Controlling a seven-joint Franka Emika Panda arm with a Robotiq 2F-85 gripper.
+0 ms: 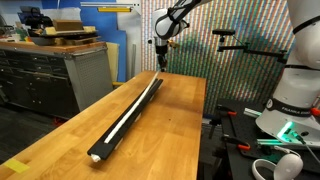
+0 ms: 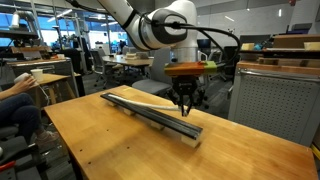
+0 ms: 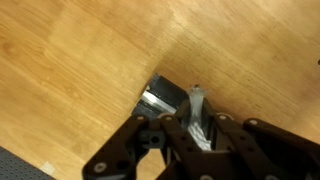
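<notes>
A long black rail (image 1: 112,136) lies along the wooden table, its far end under the arm. Over the rail runs a thin white strip (image 2: 143,105), raised toward my gripper (image 2: 184,107) and low at the other end. In the wrist view the gripper is shut on a pale piece (image 3: 196,98) that seems to be the strip's end. Beside the fingers, the dark end of the rail (image 3: 161,97) shows against the wood. Most of the strip is out of the wrist view, and the fingers are small in both exterior views.
Bare wooden table (image 1: 178,125) stretches to the right of the rail in the first exterior view. Low grey cabinets (image 1: 60,85) stand at the left. Another white arm (image 1: 290,110) is at the right edge. A person's hands (image 2: 20,105) show at the far left.
</notes>
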